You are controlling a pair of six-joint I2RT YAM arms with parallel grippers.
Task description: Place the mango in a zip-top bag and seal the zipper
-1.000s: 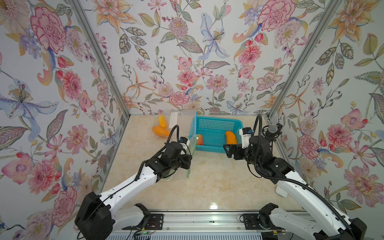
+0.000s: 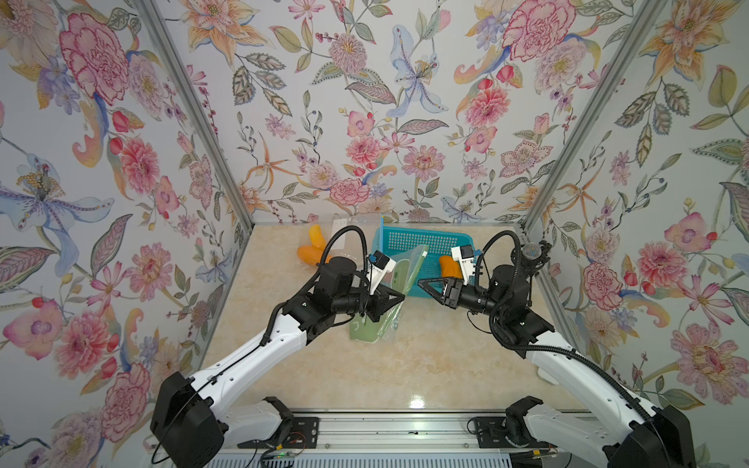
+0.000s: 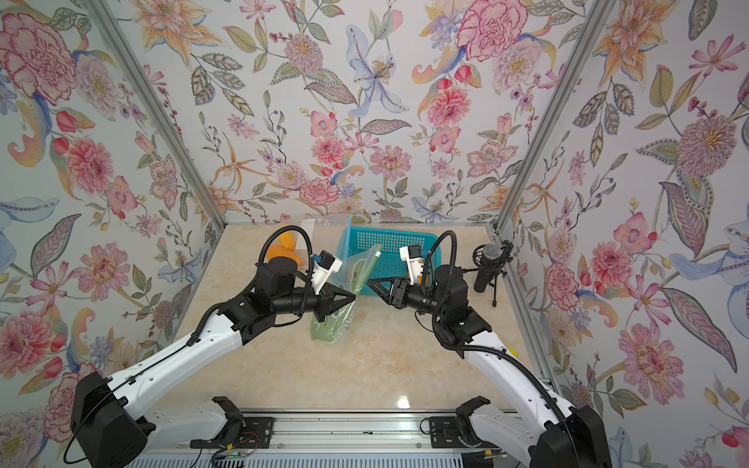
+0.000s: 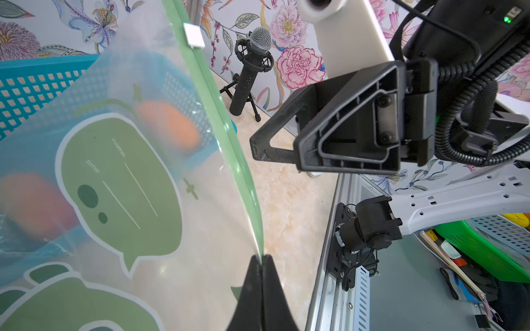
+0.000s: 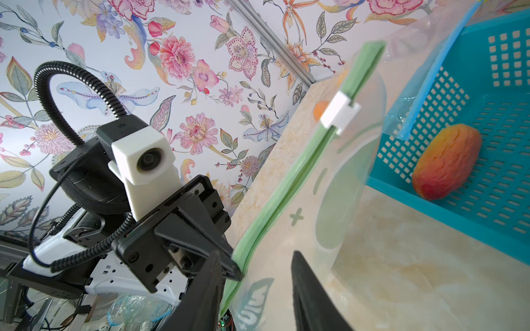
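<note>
A clear zip top bag with green print [image 4: 121, 182] hangs from my left gripper, which is shut on its green zipper edge [image 5: 287, 193] near one end. The white slider [image 5: 339, 112] sits toward the zipper's other end. My right gripper stands part open to the right of the bag, with a gap between its fingers and nothing held. A reddish mango [image 5: 448, 161] lies in the blue basket [image 5: 474, 219]; in the top left view the bag partly hides that area. Another mango, orange [image 2: 450, 266] rests at the basket's right side.
Two orange-yellow mangoes [image 2: 310, 254] lie on the table at the back left, by another clear bag with a blue edge [image 5: 436, 71]. A microphone on a stand [image 3: 489, 265] is at the right. The front of the table is clear.
My left gripper has moved right and turned, bringing the bag with it in front of the basket. The right gripper has shifted slightly left and turned toward the bag.
</note>
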